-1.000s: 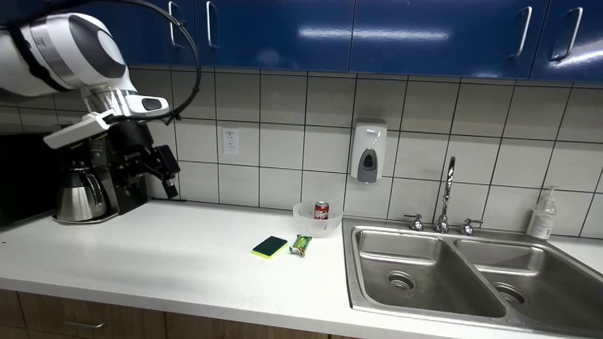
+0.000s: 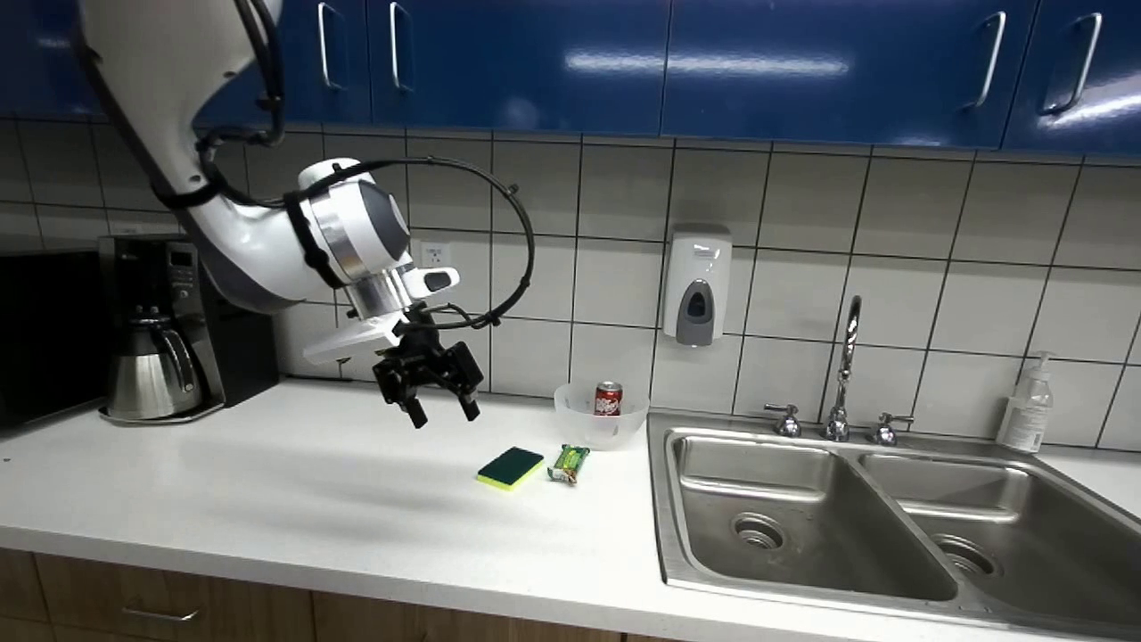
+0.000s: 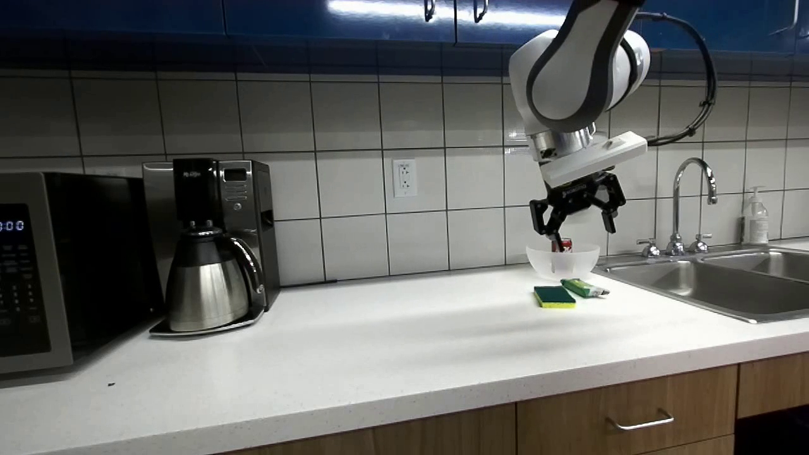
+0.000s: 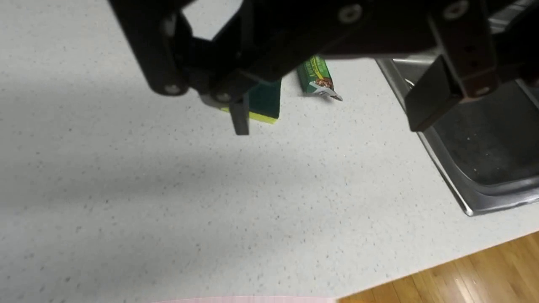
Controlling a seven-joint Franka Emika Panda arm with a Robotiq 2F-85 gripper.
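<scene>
My gripper (image 2: 447,421) hangs in the air above the counter, open, its two fingers spread with nothing between them. In exterior view 1 it is to the left of and higher than a sponge (image 2: 510,469), dark green on top and yellow below. Right beside the sponge lies a green snack packet (image 2: 569,464). Behind them stands a translucent white bowl (image 2: 604,430) with a red can (image 2: 607,399) upright in it. The wrist view shows the sponge (image 4: 265,101) partly hidden by one finger, and the packet (image 4: 316,76) partly covered by the gripper body.
The double sink (image 2: 685,514) is cut into the counter at the right, with a faucet (image 2: 842,374) behind it. A coffee maker (image 3: 216,250) and a microwave (image 3: 60,265) stand at the left. Between them and the sponge the white counter (image 3: 379,341) is clear.
The arm and gripper have moved right and lower, from in front of the coffee maker to nearer the sponge. Sponge, packet, bowl and can have stayed in place.
</scene>
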